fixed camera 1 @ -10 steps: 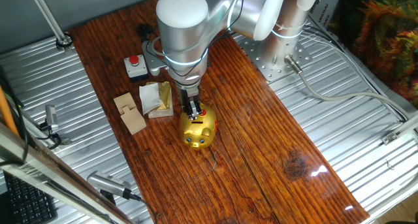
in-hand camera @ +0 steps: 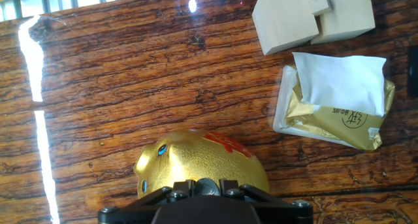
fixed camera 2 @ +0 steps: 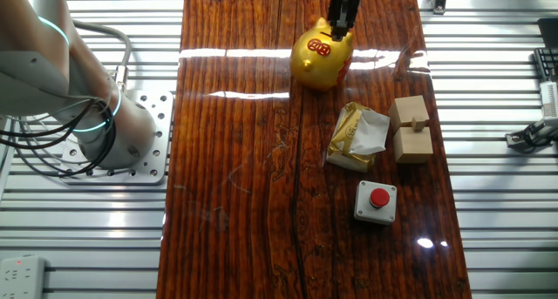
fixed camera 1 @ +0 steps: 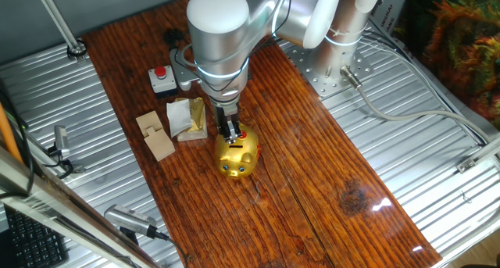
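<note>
A golden piggy bank [fixed camera 1: 235, 160] with blue eyes and red markings stands upright on the wooden table, its dark slot [fixed camera 1: 237, 147] showing on top. Right above its back is my gripper [fixed camera 1: 230, 135], pointing down beside the slot. Between the fingertips in the wrist view sits a small round grey coin [in-hand camera: 207, 187], and the fingers are shut on it. The same piggy bank [fixed camera 2: 321, 59] appears in exterior view 2, with the gripper [fixed camera 2: 341, 27] over its top. From the wrist, the fingers cover the slot, so the gap between coin and slot cannot be judged.
Beside the piggy bank lie a gold-and-white tissue packet [fixed camera 1: 195, 121] and a pale wooden box [fixed camera 1: 155, 135]. A red-button switch box [fixed camera 1: 162, 80] stands farther back. Most of the table [fixed camera 1: 328, 190] on the robot base's side is bare.
</note>
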